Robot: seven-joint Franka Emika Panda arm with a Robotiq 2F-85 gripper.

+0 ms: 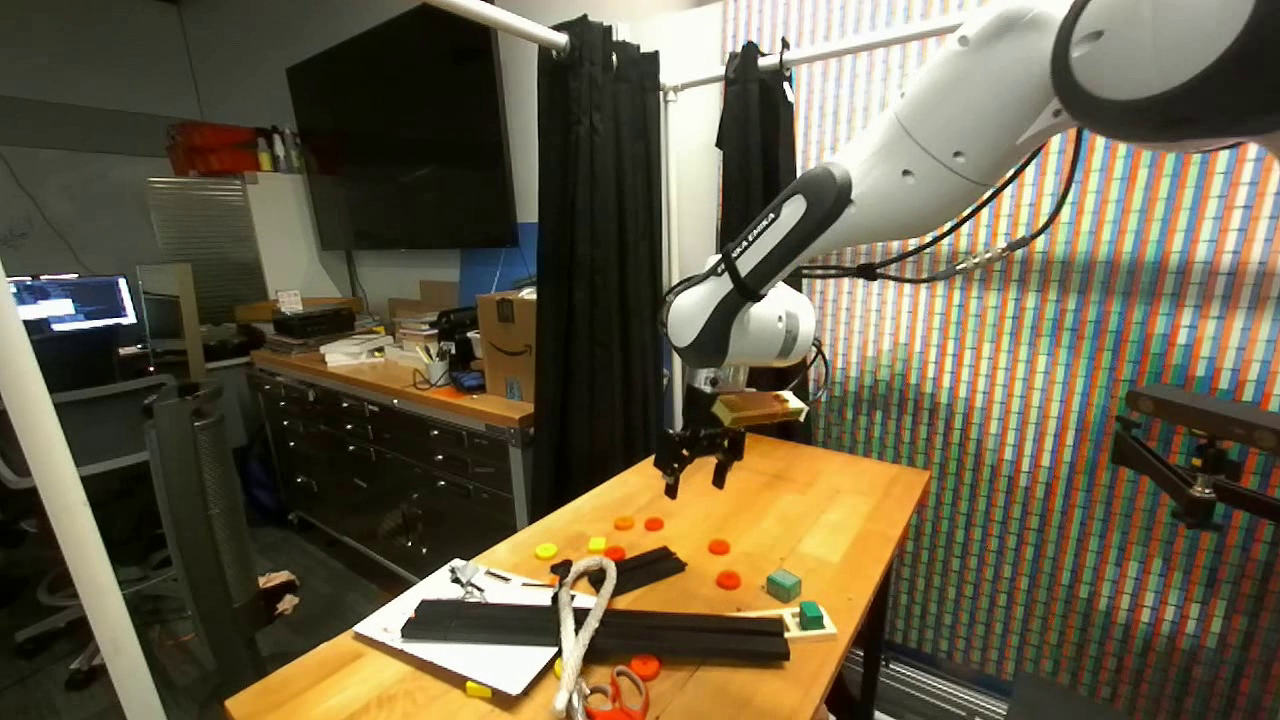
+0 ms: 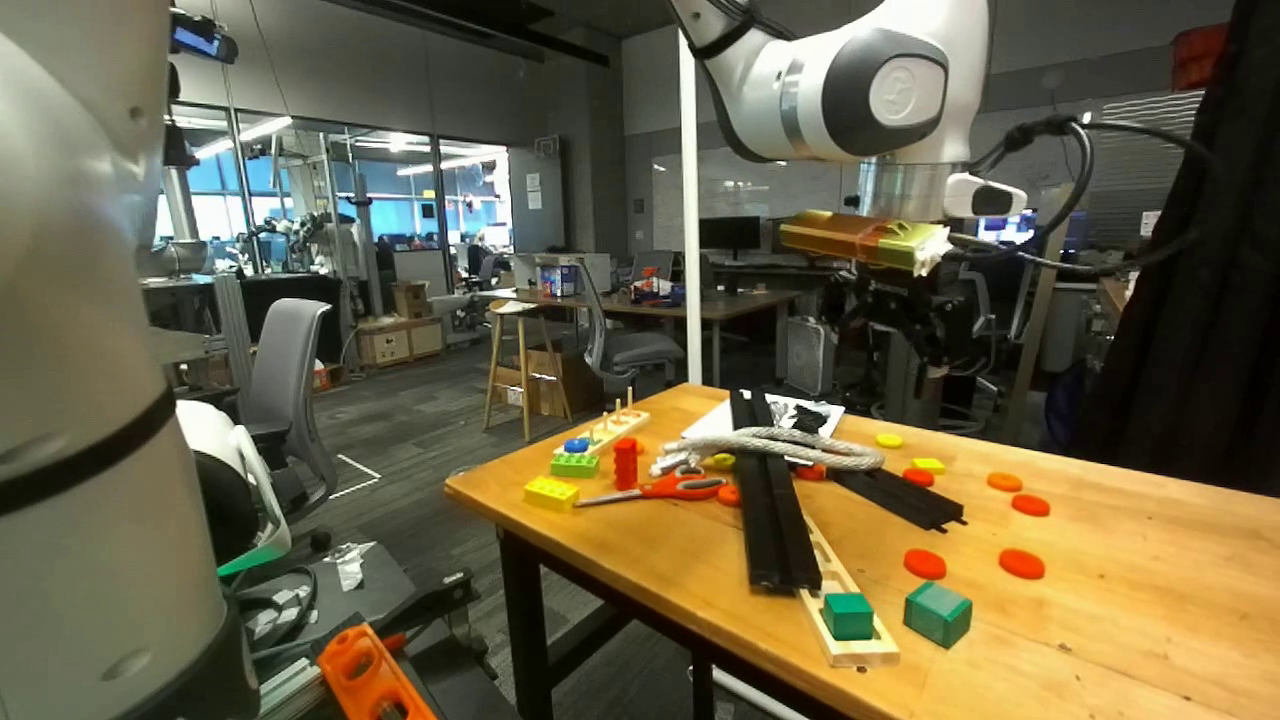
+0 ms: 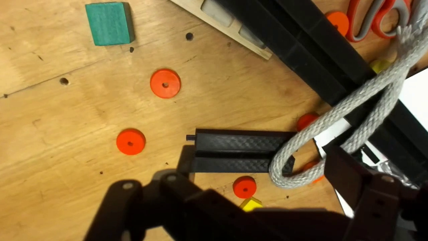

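My gripper hangs open above the far part of the wooden table, clear of every object, with nothing between its fingers. In the wrist view its dark fingers spread wide over a short black track piece. A grey rope loop lies across one end of that piece and over the long black tracks. Two orange-red discs rest on bare wood, not far from a green cube. Another red disc and a yellow block show near the gripper, the block partly hidden by it.
Orange-handled scissors lie beside the long tracks. A second green block sits on a pale wooden rack close to the table edge. Yellow and lime bricks stand at one corner. Bare tabletop stretches along the other side.
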